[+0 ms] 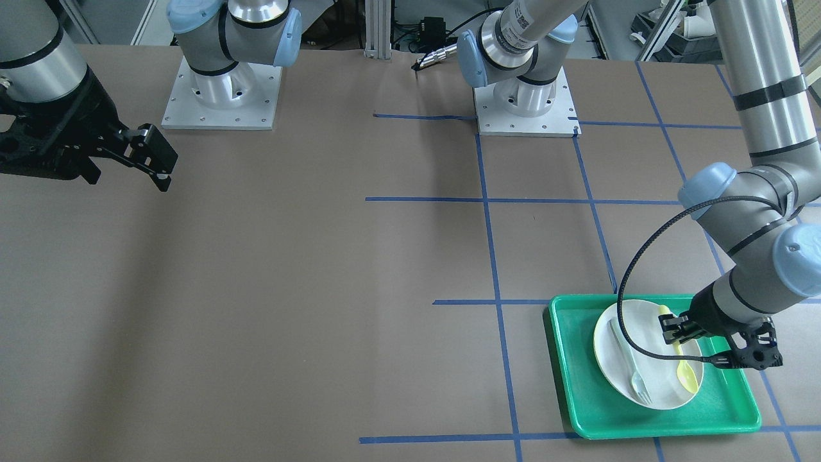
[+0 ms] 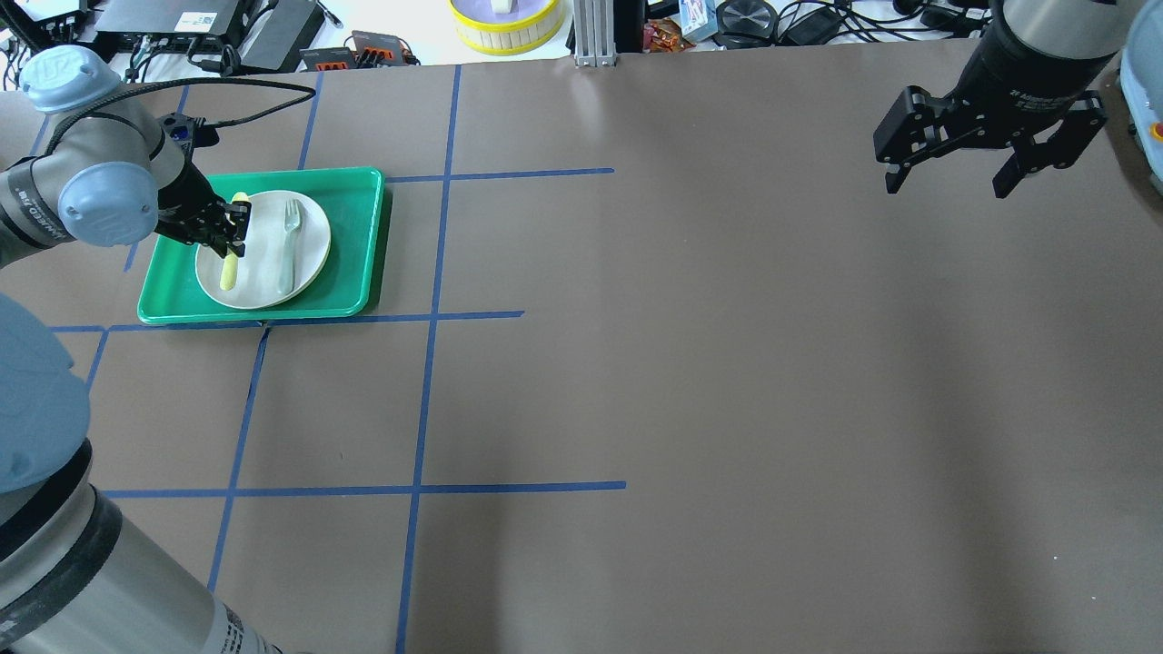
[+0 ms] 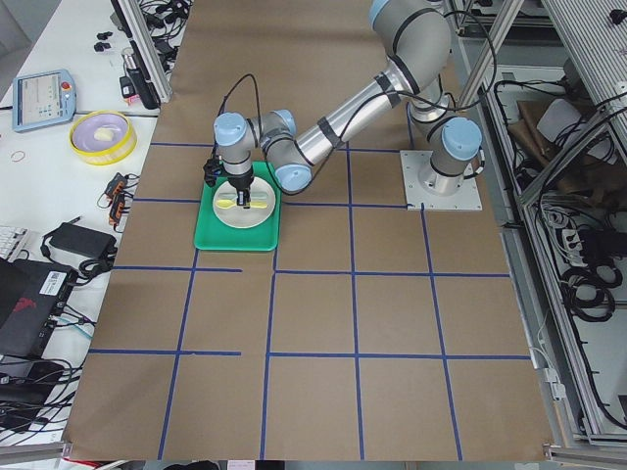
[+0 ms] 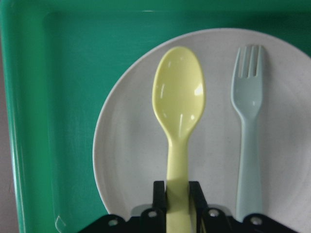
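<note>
A yellow spoon (image 4: 178, 92) lies over a white plate (image 4: 121, 145) inside a green tray (image 4: 29, 116), its handle between the black fingers of my gripper in the left wrist view; the gripper looks shut on that handle. A pale fork (image 4: 249, 165) lies on the plate right of the spoon. In the front view the arm reaches down from the right over the plate (image 1: 646, 385). Whether the spoon is clear of the plate is hard to tell.
Another black gripper (image 2: 981, 142) hangs at the opposite side. The same two arms stand on white base plates (image 1: 527, 123) at the back. The taped tabletop (image 2: 709, 381) beside the tray is clear. Cables and equipment crowd a side bench (image 3: 59, 274).
</note>
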